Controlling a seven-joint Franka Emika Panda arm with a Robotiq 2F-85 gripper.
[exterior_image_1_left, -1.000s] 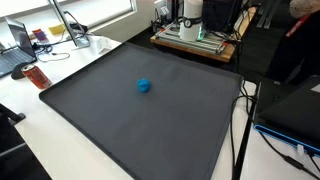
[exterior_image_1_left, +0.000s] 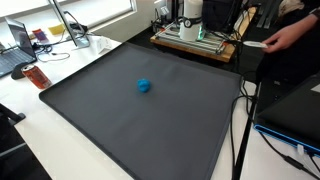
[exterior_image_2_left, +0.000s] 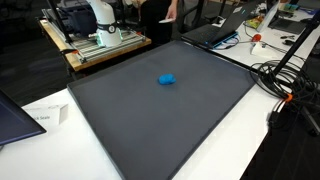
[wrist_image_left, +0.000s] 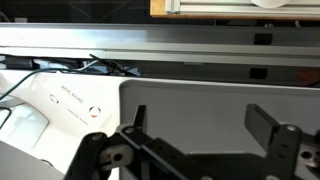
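Observation:
A small blue object (exterior_image_1_left: 143, 86) lies alone on the dark grey mat (exterior_image_1_left: 110, 125), also seen as a blue lump (exterior_image_2_left: 166, 79) in exterior view 2. What exactly it is cannot be made out. In the wrist view my gripper is open, its two dark fingers (wrist_image_left: 138, 118) wide apart over the mat's edge with nothing between them. The blue object is outside that view. Behind the mat, the white arm (exterior_image_1_left: 193, 14) stands at its base, well away from the blue object.
A person's hand (exterior_image_1_left: 290, 36) holds something flat and white at the right. An orange-red can (exterior_image_1_left: 36, 77) and a laptop (exterior_image_1_left: 15, 58) are on the left. Cables (exterior_image_2_left: 285, 80) pile beside the mat. A white paper (wrist_image_left: 68, 103) lies at its corner. Most of the mat is clear.
At the right of exterior view 1, the person's hand has come into clear view with the flat white thing. The blue object and the arm have not visibly moved.

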